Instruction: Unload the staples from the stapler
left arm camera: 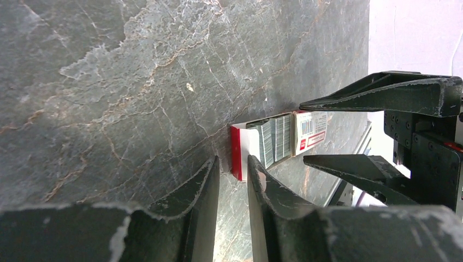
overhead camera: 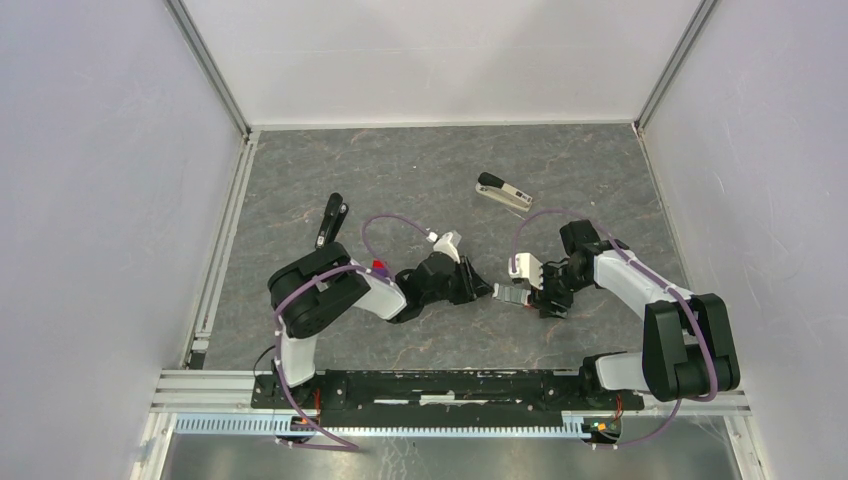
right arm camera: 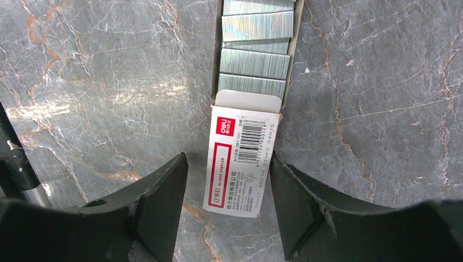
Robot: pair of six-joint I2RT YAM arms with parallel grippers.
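An open staple box lies on the table between both grippers, its tray (left arm camera: pixel 279 158) of silver staples partly slid out of the printed white sleeve (right arm camera: pixel 242 161). Near the tray's white and red end is my left gripper, fingers parted with nothing held. The sleeve lies between the fingers of my right gripper; a gap shows on its left side, while the right fingertip is against or very near its edge. At the back stands a stapler (overhead camera: pixel 505 190) with a black-tipped top and a pale base.
A second, black stapler (overhead camera: pixel 332 222) rests at the left. Beside the left arm is a small red thing (overhead camera: pixel 379 266), partly hidden. The table's front middle is clear.
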